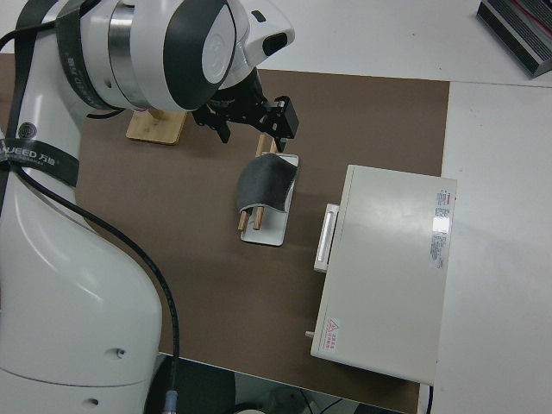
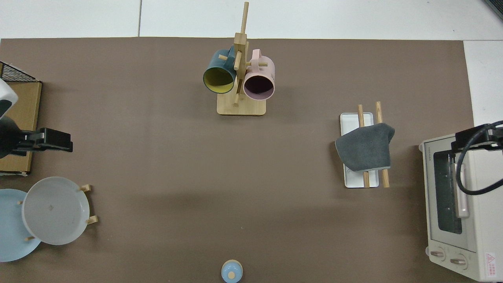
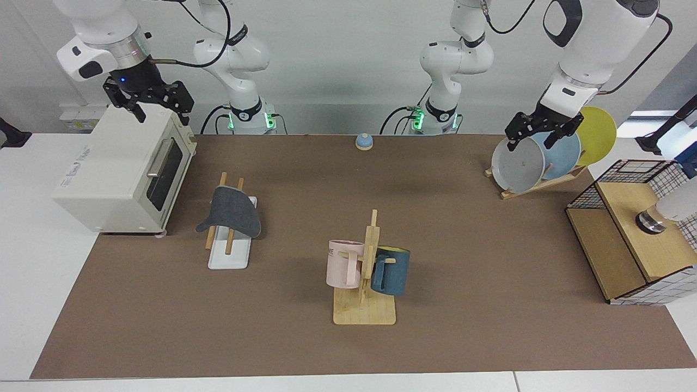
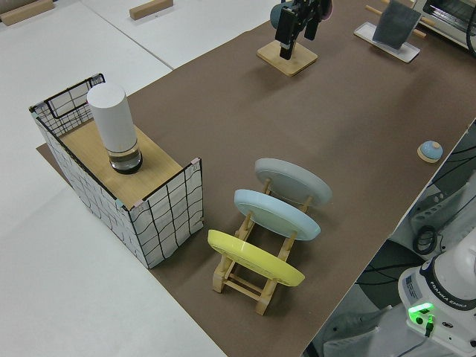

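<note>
In the top view a wooden mug tree (image 2: 240, 106) holds a blue mug (image 2: 217, 75) and a pink mug (image 2: 259, 82). A grey cloth (image 2: 364, 147) hangs over wooden bars on a white base. A white oven (image 2: 448, 212) sits at the right, its door closed. My left gripper (image 2: 54, 140) hovers at the left near the plate rack, holding nothing visible; whether it is open or shut is unclear. My right gripper (image 1: 263, 116) is above the table by the oven and cloth, whether open or shut is hard to make out.
Plates (image 2: 55, 210) stand on a rack at lower left, beside a two-tier shelf (image 3: 614, 261) with a white cylinder on it. A small blue round object (image 2: 232, 271) lies at the near edge. The middle of the brown mat is clear.
</note>
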